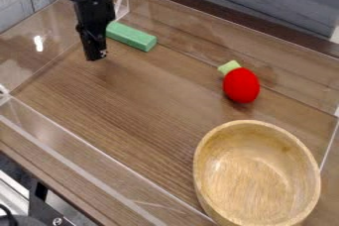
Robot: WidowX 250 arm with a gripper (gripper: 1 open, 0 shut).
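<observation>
My gripper [93, 50] is low over the wooden table at the upper left, shut, with nothing seen between its fingers. Just to its right lies a green block [131, 37], long and flat. Whether the fingers touch the table is hard to tell.
A red rounded object [241, 85] with a small pale-green piece [228, 68] behind it sits at the right. A large wooden bowl [256, 174] fills the lower right. The middle and left of the table [126, 121] are otherwise clear.
</observation>
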